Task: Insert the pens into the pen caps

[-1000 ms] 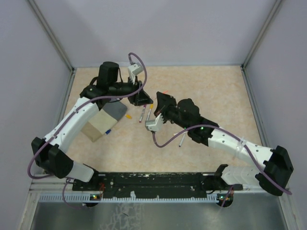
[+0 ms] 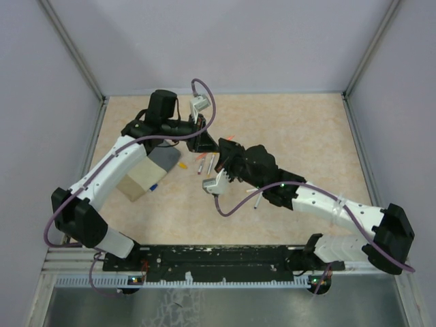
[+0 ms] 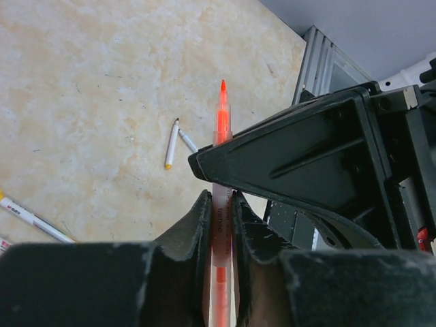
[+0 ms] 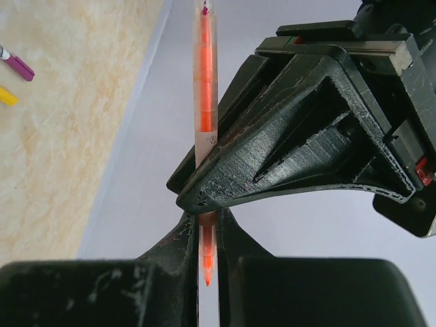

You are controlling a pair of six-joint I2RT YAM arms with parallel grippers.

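Observation:
My two grippers meet at the centre of the top view, left gripper (image 2: 204, 143) from upper left, right gripper (image 2: 227, 155) from the right. An orange pen (image 4: 204, 95) in a clear barrel runs upright between the right gripper's shut fingers. In the left wrist view the same pen's orange tip (image 3: 222, 95) points up; its lower length lies between the left gripper's fingers, whose grip on it I cannot make out for certain. The join of pen and cap is largely hidden by the fingers.
Loose pens (image 3: 172, 144) and markers (image 4: 20, 66) lie on the tan table (image 2: 300, 122). A grey and beige pad (image 2: 139, 180) is at the left. The table's back and right are clear.
My grippers have come together: the left moved right and slightly down, the right slightly left, so they now overlap around the pen.

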